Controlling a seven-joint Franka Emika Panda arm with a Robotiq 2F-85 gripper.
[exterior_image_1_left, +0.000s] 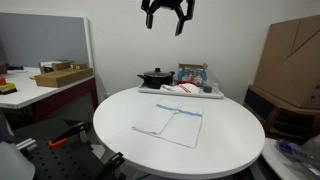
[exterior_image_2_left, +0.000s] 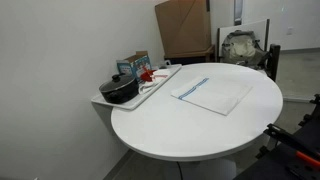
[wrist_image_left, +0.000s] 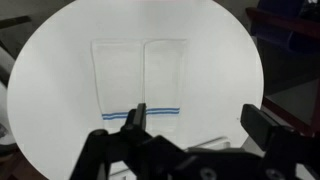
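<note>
A white cloth (exterior_image_1_left: 170, 121) with blue stripes along one end lies flat on the round white table (exterior_image_1_left: 225, 130). From above, in the wrist view, the cloth (wrist_image_left: 140, 75) shows a crease down its middle and its striped end towards my gripper. High over the table hangs the gripper (exterior_image_1_left: 165, 25), open, its two fingers well apart and nothing between them. The second exterior view shows the cloth (exterior_image_2_left: 213, 94) too, but not the gripper.
At the table's back edge stands a white tray (exterior_image_2_left: 155, 90) bearing a black lidded pot (exterior_image_2_left: 120, 88), a colourful box (exterior_image_1_left: 192, 74) and a red and white item (exterior_image_1_left: 181, 88). Bare tabletop surrounds the cloth. Cardboard boxes (exterior_image_1_left: 62, 76) sit off to the left.
</note>
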